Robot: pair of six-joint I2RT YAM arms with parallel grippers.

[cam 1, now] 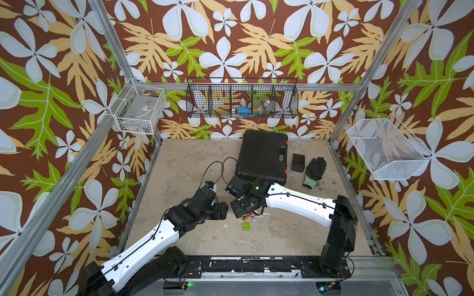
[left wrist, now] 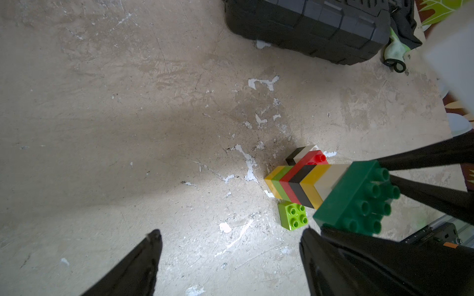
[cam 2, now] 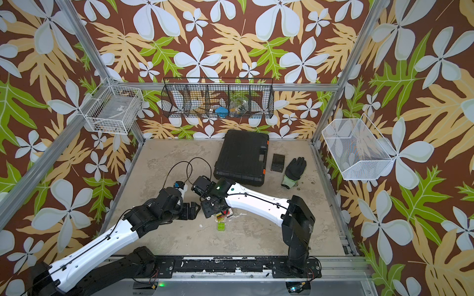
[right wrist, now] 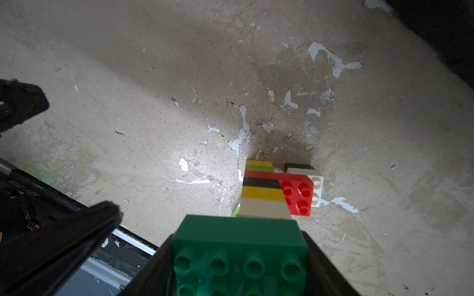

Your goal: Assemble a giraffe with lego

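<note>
A brick tower rises from the floor, layered yellow, lime, red, black, yellow [left wrist: 311, 185] and cream [left wrist: 331, 181], capped by a wide dark green brick [left wrist: 348, 202]. At its base the red brick [right wrist: 297, 194] juts sideways over a white brick [right wrist: 317, 187] and a black one. Beside the tower rests a loose lime brick [left wrist: 293, 215]. My right gripper has one finger on either side of the dark green brick; whether they press on it cannot be told. To the tower's left, my left gripper stands open and empty.
Behind the arms lies a black case [cam 1: 261, 153], with a small dark box [cam 1: 298, 162] and a glove [cam 1: 315, 171] to its right. A black cable [cam 1: 212, 166] loops left of the case. Bare floor extends to the left.
</note>
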